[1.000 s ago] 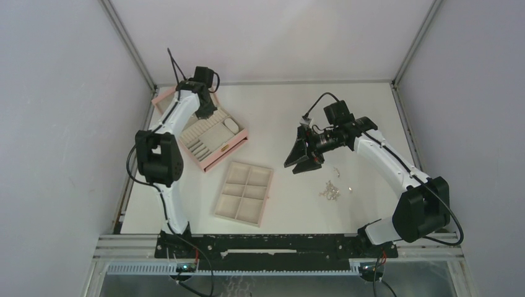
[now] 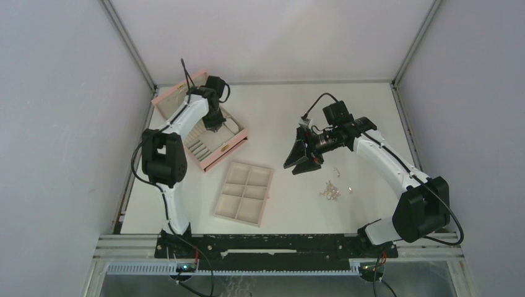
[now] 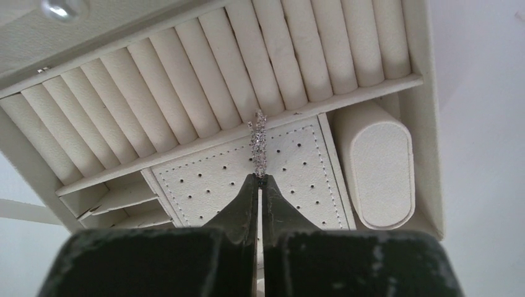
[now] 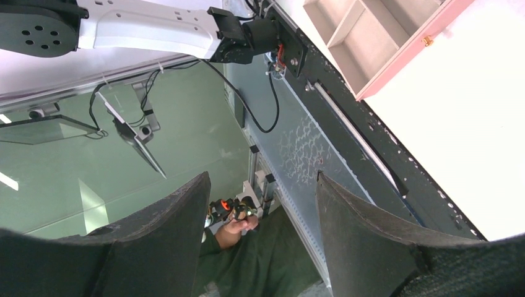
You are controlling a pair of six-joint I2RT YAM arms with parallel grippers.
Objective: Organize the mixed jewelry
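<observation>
A thin, sparkling silver piece of jewelry (image 3: 259, 143) is pinched at the tips of my left gripper, which is shut. It lies over the jewelry box's dotted earring panel (image 3: 213, 170), its far end near the ring rolls (image 3: 179, 93). In the top view the left arm covers part of the open pink box (image 2: 228, 150). My right gripper is open and empty, raised above the table right of the divided tray (image 2: 263, 204). A small tangle of jewelry (image 2: 330, 191) rests on the table at right.
Single small pieces lie near the tangle, one above it (image 2: 337, 172) and one to its right (image 2: 350, 190). A padded oval cushion (image 3: 382, 170) fills the box's side slot. The back middle of the table is bare.
The left gripper has moved from the back of the box toward its front, over the earring panel. The right arm holds still.
</observation>
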